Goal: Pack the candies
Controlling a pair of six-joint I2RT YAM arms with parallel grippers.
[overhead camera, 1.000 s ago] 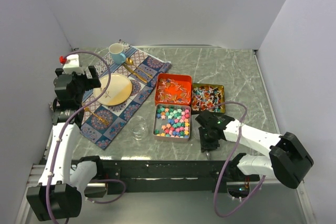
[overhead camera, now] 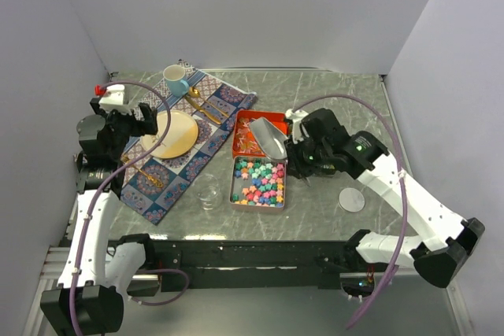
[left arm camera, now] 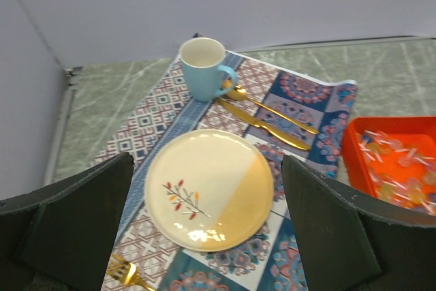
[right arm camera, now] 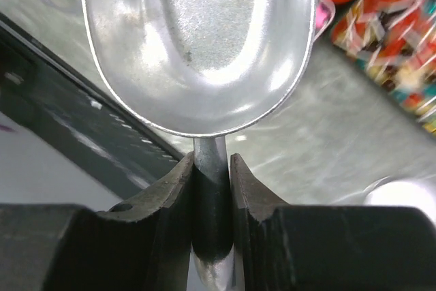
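A metal scoop [overhead camera: 268, 138] is held by its handle in my right gripper, which is shut on it. In the right wrist view the scoop's bowl [right arm camera: 204, 25] looks empty. From the top, the scoop hangs over the right part of the red tray [overhead camera: 241, 126], where wrapped candies [overhead camera: 246, 143] lie. Just in front stands a metal tin [overhead camera: 258, 208] of coloured star-shaped candies [overhead camera: 258, 182]. A tin of mixed wrapped candies [right arm camera: 392, 28] is mostly hidden by my right arm in the top view. Over the plate's left side, my left gripper stands open and empty.
A cream plate [left arm camera: 211, 189], blue mug [left arm camera: 202, 76] and golden cutlery [left arm camera: 266, 124] rest on a patterned cloth. A clear glass [overhead camera: 209, 193] stands left of the star tin, and a round lid [overhead camera: 351, 200] lies at right.
My right arm has swung from the table's front edge up and back with the scoop, now covering the mixed-candy tin. The left gripper has shifted slightly right.
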